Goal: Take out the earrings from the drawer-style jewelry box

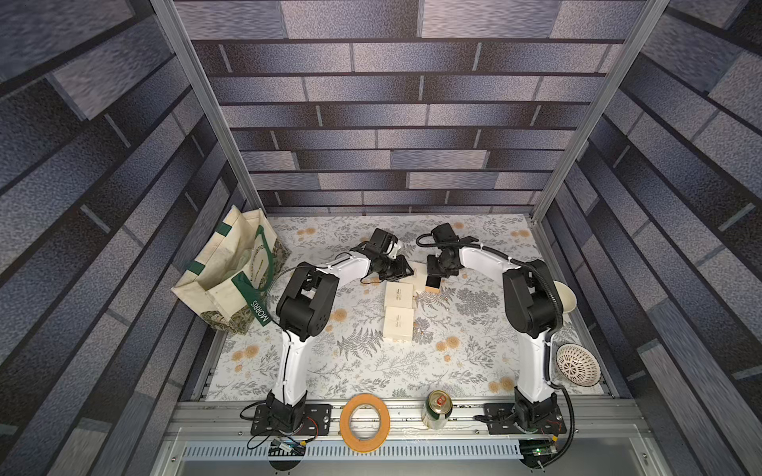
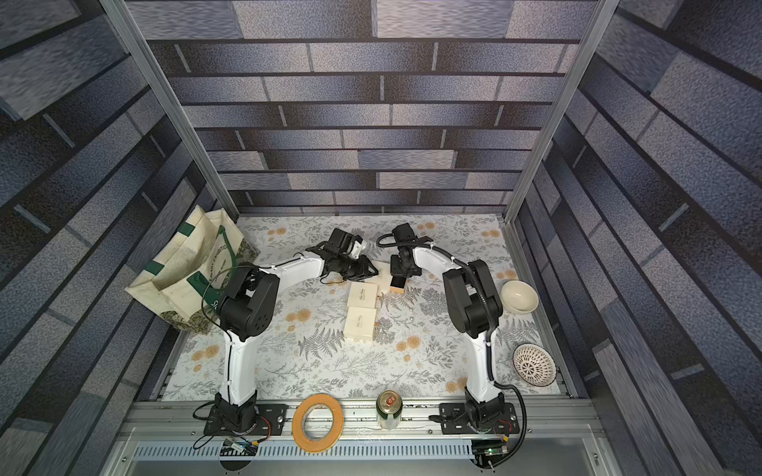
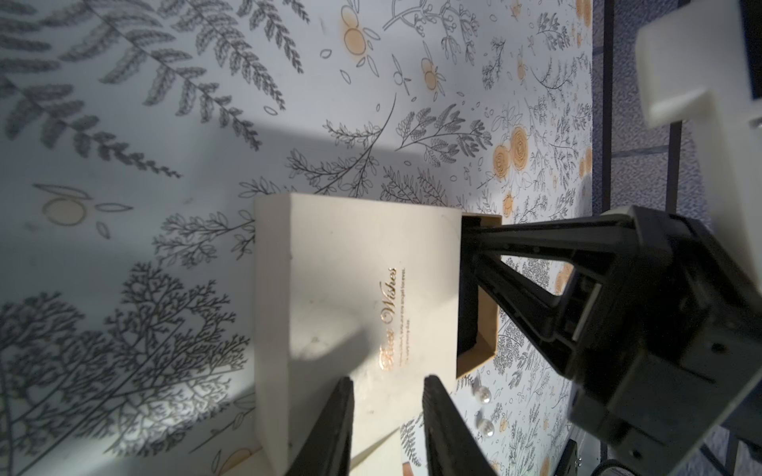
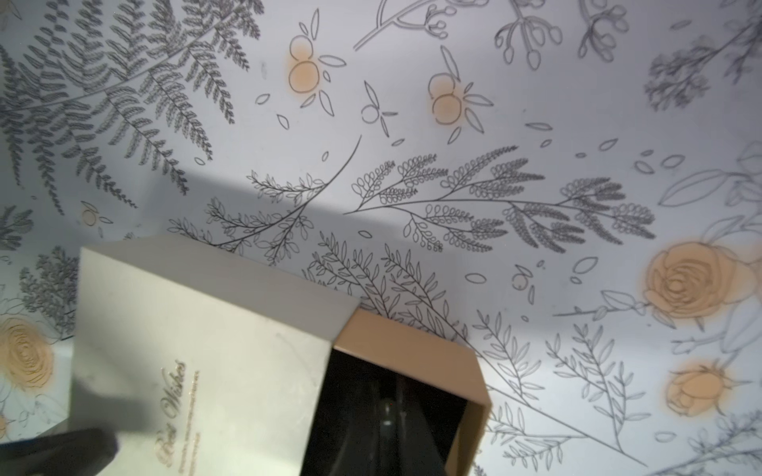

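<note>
A cream "Best Wishes" jewelry box (image 3: 349, 301) stands with its tan drawer (image 4: 408, 349) pulled out, showing a dark interior. My right gripper reaches down into that drawer; its fingertips are shut around something small and pale, hard to make out. In the left wrist view the right gripper's body covers part of the drawer. My left gripper is part open beside the white box, its fingertips apart with no object clearly held. Two small pearl-like pieces (image 3: 484, 394) lie on the table near the drawer.
Two more cream boxes (image 1: 397, 323) are in the middle. A cloth bag (image 1: 226, 269) stands at the left; a bowl (image 2: 519, 296) and a patterned basket (image 2: 533, 363) are at the right. A tape roll (image 1: 364, 422) and can (image 1: 437, 408) sit at the front.
</note>
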